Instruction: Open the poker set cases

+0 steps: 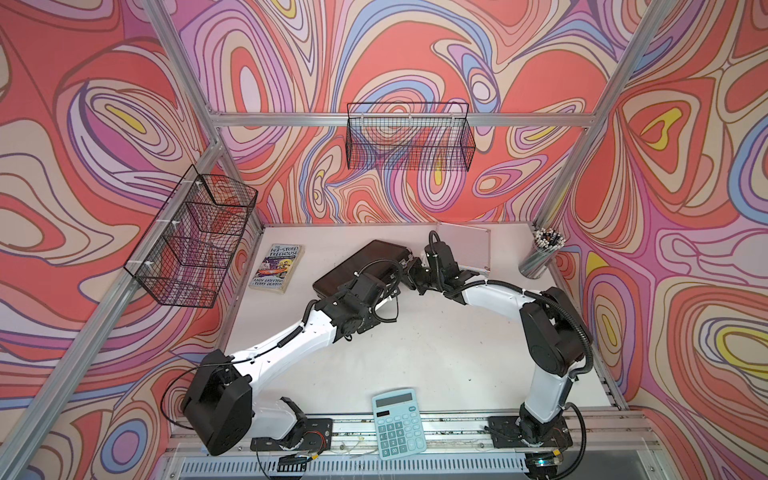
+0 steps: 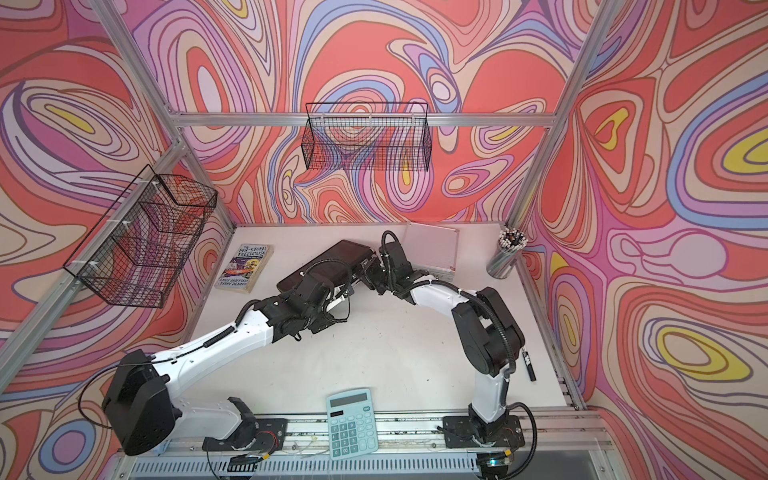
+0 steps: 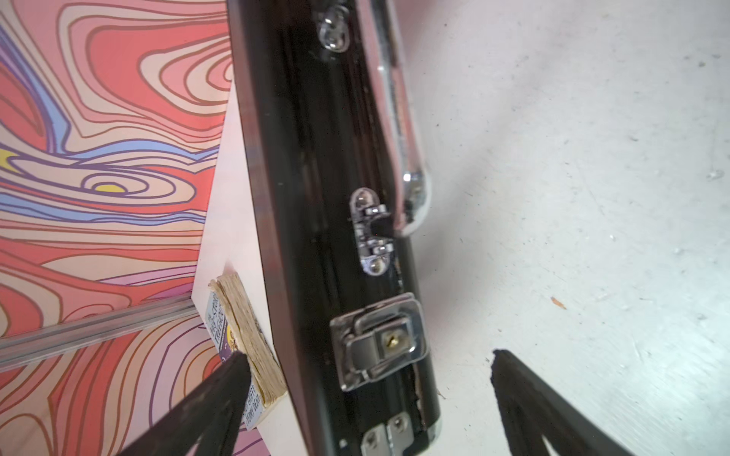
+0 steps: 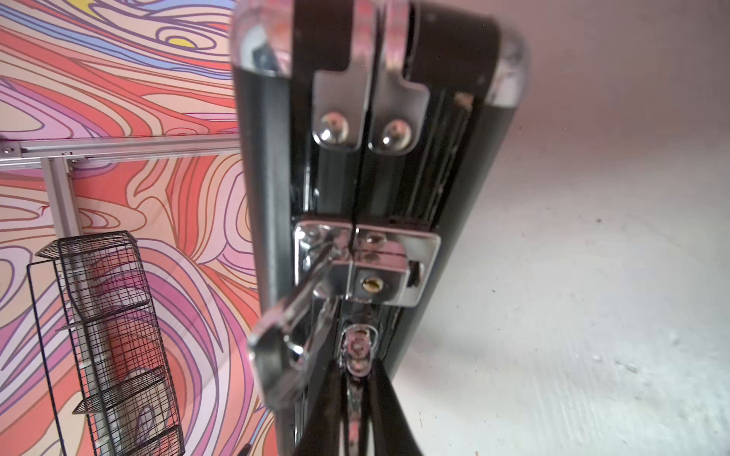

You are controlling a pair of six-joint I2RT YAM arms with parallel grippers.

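Observation:
A black case with metal fittings lies on the table at the back left. In the left wrist view its near latch lies flat against the side, with my left gripper open around this end, its fingers apart. At the other end, the latch's hasp sticks out from the case, raised off its lock plate. My right gripper is shut beside the handle mount, below that latch; nothing clearly shows between its fingers. The seam between lid and base looks closed. A pale, metal-edged flat case lies on the table behind my right arm.
A book lies at the left, a cup of pens at the back right. A calculator sits at the front edge, and a black marker lies far right. Wire baskets hang above. The table's front middle is clear.

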